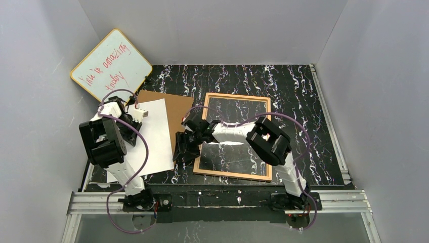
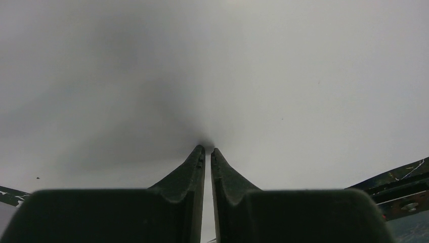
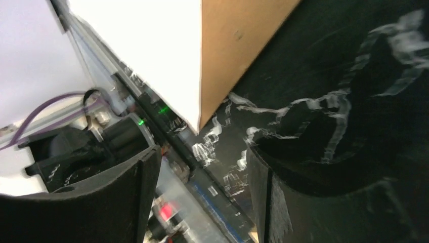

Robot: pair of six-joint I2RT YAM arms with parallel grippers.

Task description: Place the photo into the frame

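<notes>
A large blank white sheet [image 1: 155,147] lies on top of a brown board [image 1: 180,112] at the left of the table; no picture shows on it. The wooden frame [image 1: 233,175] lies flat to its right, its inside dark and marble-patterned. Over the white sheet, my left gripper points down close to the surface, its fingers a narrow gap apart with nothing between them. My right gripper is open and empty, by the lower right corner of the sheet and board, between them and the frame. It is low over the table.
A whiteboard [image 1: 111,66] with red writing leans at the back left. The right arm [image 1: 230,132] reaches across the frame, hiding part of it. Clear marble tabletop [image 1: 296,111] lies right of the frame.
</notes>
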